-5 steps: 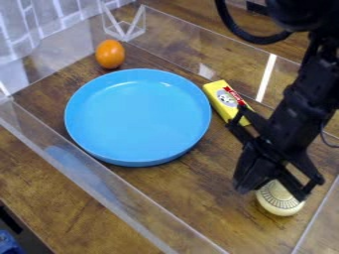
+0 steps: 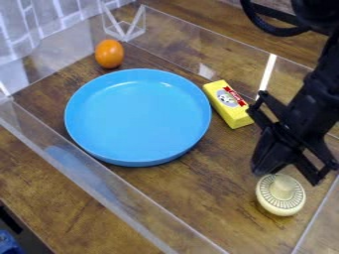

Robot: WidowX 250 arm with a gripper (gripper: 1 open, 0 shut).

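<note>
The black gripper [image 2: 271,163] hangs at the right, low over a cream round disc with a ribbed top [image 2: 280,199], its tip near that disc's upper edge; it looks shut, with nothing visible held. Left of the arm lie a yellow box [image 2: 228,102] with a red and white label and a large blue plate [image 2: 135,121].
An orange egg-shaped object [image 2: 110,54] sits at the back left. Clear plastic walls edge the wooden surface [image 2: 159,203], which is bare below the plate. A white strip runs near the box.
The arm has moved right and somewhat up from over the front of the disc, uncovering more of the yellow box. The objects appear unmoved.
</note>
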